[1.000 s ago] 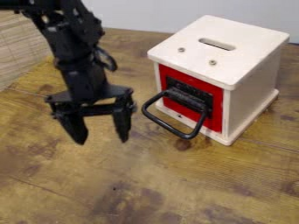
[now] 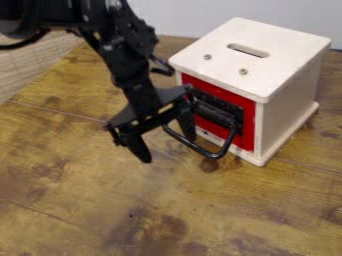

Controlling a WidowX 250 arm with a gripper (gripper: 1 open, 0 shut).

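Observation:
A white box point(image 2: 289, 110) stands at the right, with a red front panel point(image 2: 245, 100) and a black recessed part from which a black loop handle point(image 2: 210, 152) sticks out low. My black gripper point(image 2: 163, 134) is just left of the box, its fingers spread open. The right finger is at or in front of the handle, and I cannot tell whether it touches it. The left finger hangs over the wooden table.
The wooden table point(image 2: 107, 210) is clear in the foreground and at the left. A woven mat point(image 2: 27, 70) lies at the far left behind the arm.
My gripper has moved right, from over open table to beside the box's handle. The box has not visibly moved.

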